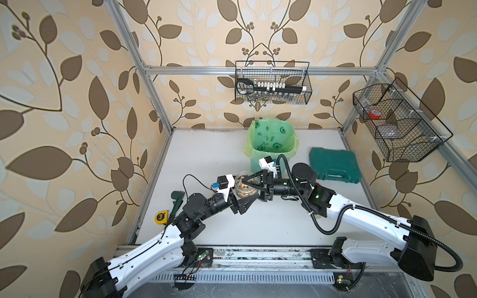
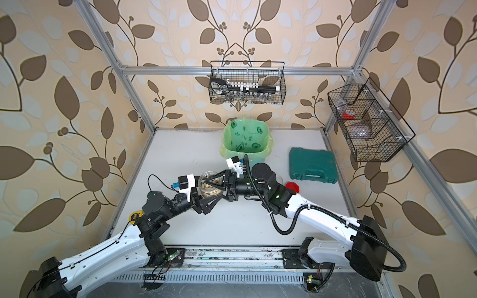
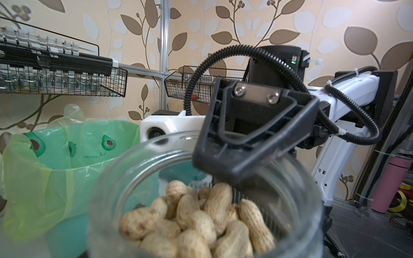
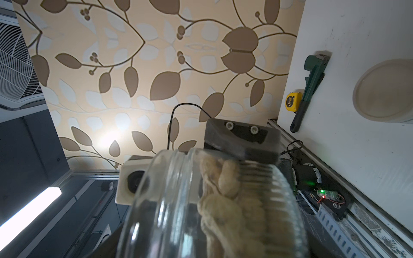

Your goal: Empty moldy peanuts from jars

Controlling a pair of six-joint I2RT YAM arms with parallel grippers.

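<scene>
A glass jar of peanuts (image 1: 245,184) is held up in front of the green-lined bin (image 1: 270,136), between the two grippers; it also fills the lower middle of the left wrist view (image 3: 202,228). My left gripper (image 1: 243,201) stands open around the jar's lower left. My right gripper (image 2: 218,182) reaches over the jar from the right, part open, with a finger (image 3: 253,129) across the rim. Which one presses on the glass is hard to tell. In the right wrist view the jar's side (image 4: 228,202) is very close to the camera.
A green case (image 1: 334,164) lies at the right, a red lid (image 2: 292,187) near it. A tape measure (image 1: 161,217) and pipe wrench (image 1: 176,201) lie at the left. Wire baskets (image 1: 273,89) hang on the walls. The front middle of the table is clear.
</scene>
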